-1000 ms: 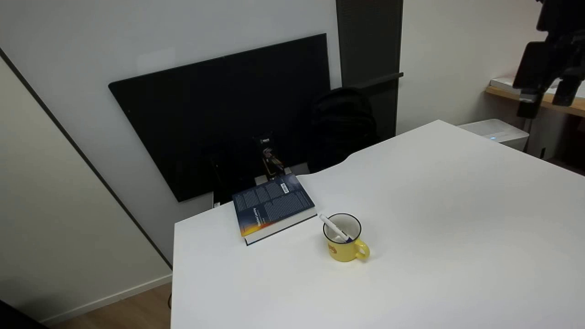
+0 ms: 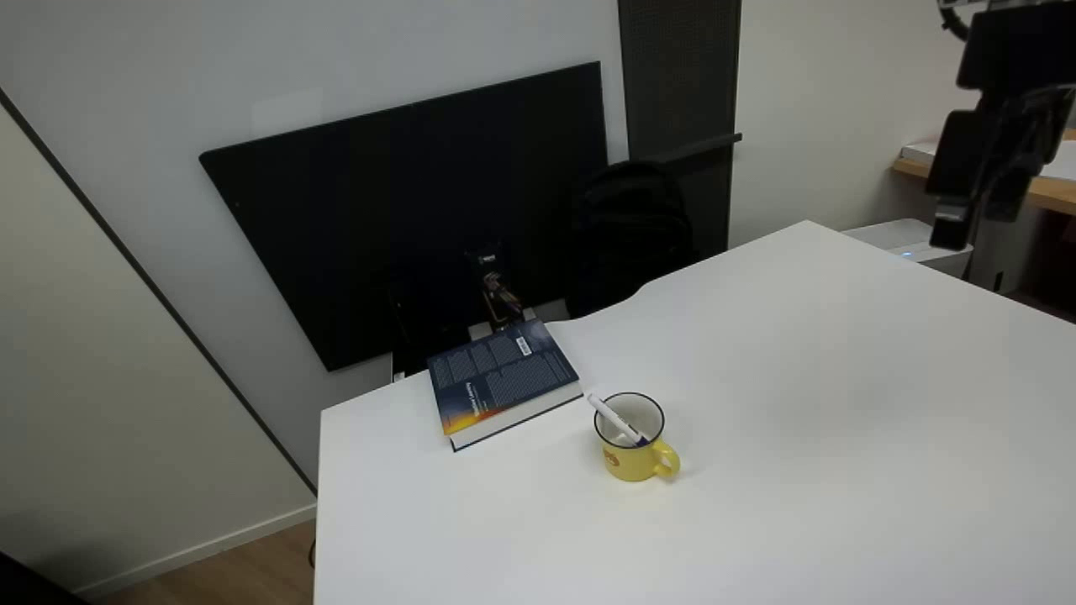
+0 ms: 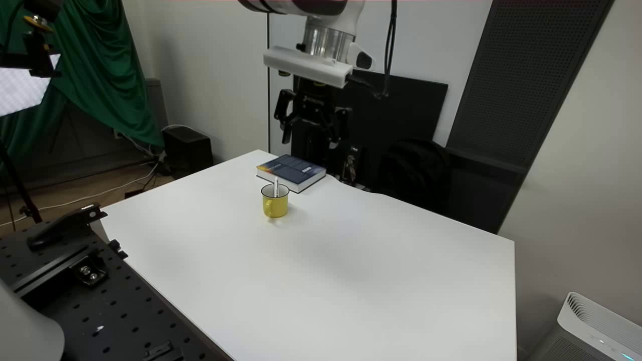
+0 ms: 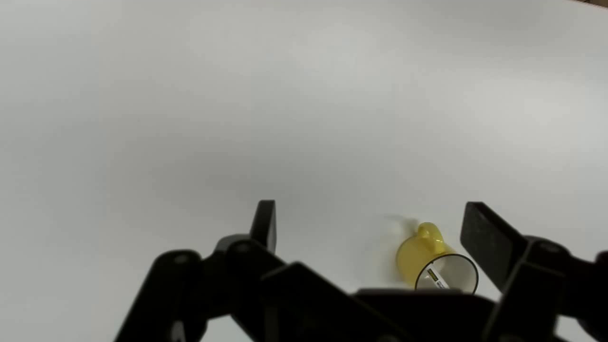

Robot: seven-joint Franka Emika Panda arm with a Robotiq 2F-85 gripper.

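Note:
A yellow mug (image 2: 630, 463) with a dark rim stands upright on the white table, its handle plain in each view. Leaning inside it is a white marker (image 2: 615, 418), which pokes above the rim. Beside the mug lies a thick dark blue book (image 2: 501, 373). My gripper (image 3: 310, 143) hangs well above the table, open and empty. From the wrist, the mug (image 4: 416, 256) shows low in the picture, far below the gripper and nearer its right finger; the gripper's body covers the mug's lower edge.
Most of the white table (image 3: 361, 271) is bare. Behind it stand a black panel (image 2: 403, 202) and a dark backpack (image 2: 630, 232). A black perforated mount (image 3: 120, 301) borders the table at the near left in exterior view 2.
In exterior view 1 my gripper has moved down and to the left. Mug, marker and book have stayed where they were.

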